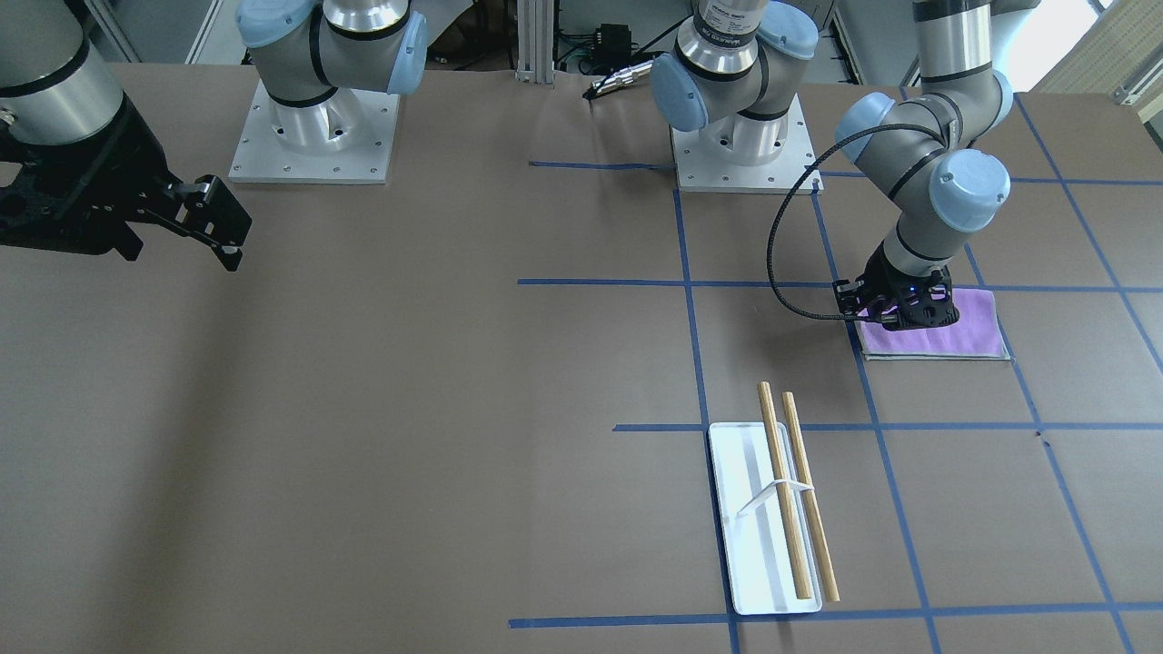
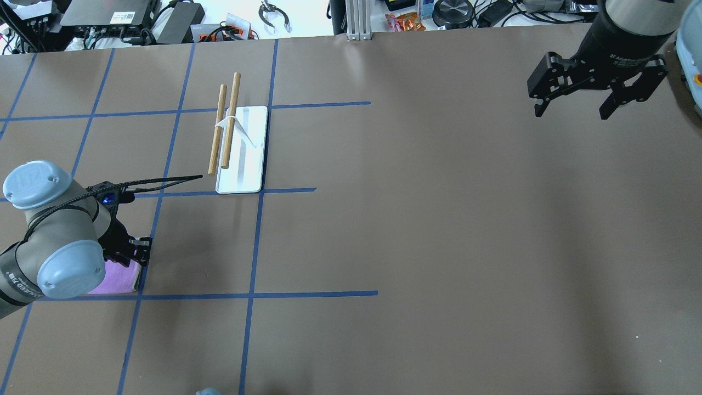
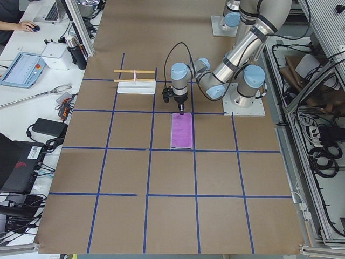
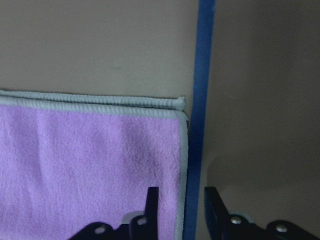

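Note:
A folded purple cloth with pale grey edging (image 1: 938,338) lies flat on the taped grid, seen also in the left view (image 3: 181,132) and wrist view (image 4: 85,165). My gripper is low over the cloth's corner in the wrist view, its fingers apart, one over the purple fabric, the other just past the edging over blue tape. Nothing shows between them but the edging and tape below. In the front and top views the arm's black wrist housing covers part of the cloth.
A white tray (image 1: 747,545) with two wooden sticks (image 1: 820,545) on a white holder lies toward the front. Other arms stand around; one black gripper (image 2: 592,85) hangs at the top right of the top view. The table's middle is clear.

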